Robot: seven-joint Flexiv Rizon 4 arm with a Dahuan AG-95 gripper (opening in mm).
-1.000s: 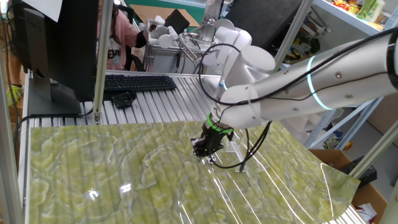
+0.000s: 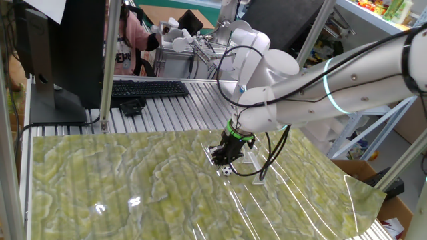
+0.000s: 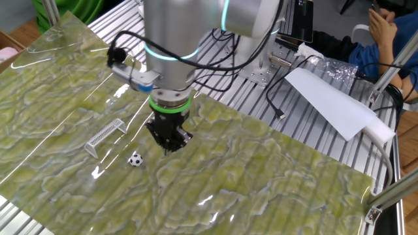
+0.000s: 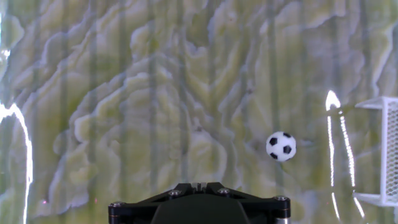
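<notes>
A small black-and-white soccer ball (image 4: 281, 146) rests on the green marbled sheet. Beside it stands a white toy goal (image 3: 104, 137) with a net, cut off at the right edge of the wrist view (image 4: 388, 152). My gripper is shut, its fingertips together and nothing seen between them. In exterior view 2 the gripper (image 3: 167, 151) points down over the sheet, on the other side of the ball (image 3: 135, 159) from the goal. Exterior view 1 shows the ball (image 2: 227, 171) just in front of the gripper, apart from the goal (image 2: 255, 170), which cables partly cover.
The glossy marbled sheet (image 2: 133, 180) is otherwise bare, with wide free room away from the goal. A keyboard (image 2: 150, 89) and a monitor (image 2: 57, 67) stand behind it. Loose cables hang from the arm close to the goal. White paper (image 3: 330, 104) lies on the slatted table.
My gripper has shifted slightly to the right in exterior view 1, and more of the ball shows beside it. The goal stays in place.
</notes>
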